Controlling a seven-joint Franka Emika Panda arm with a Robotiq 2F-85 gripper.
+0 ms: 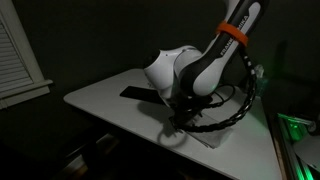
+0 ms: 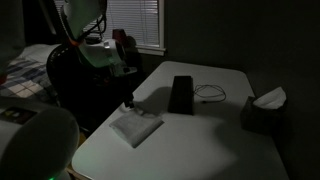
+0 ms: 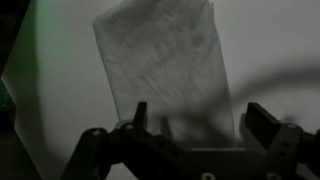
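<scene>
A pale, flat, folded cloth or sheet [image 2: 138, 127] lies on the white table near its left edge in exterior view 2. In the wrist view this pale piece [image 3: 165, 65] runs below and ahead of my gripper, whose two dark fingers stand wide apart with nothing held between them. Exterior view 2 has the gripper [image 2: 128, 104] low, over or beside the far edge of the cloth; contact cannot be judged. The arm covers part of the cloth in exterior view 1.
A long black object [image 2: 181, 96] lies across the middle of the white table [image 2: 215, 145]. Beside it is a thin looped cable [image 2: 210, 93]. At the right edge stands a dark tissue box [image 2: 261, 118] with a white tissue.
</scene>
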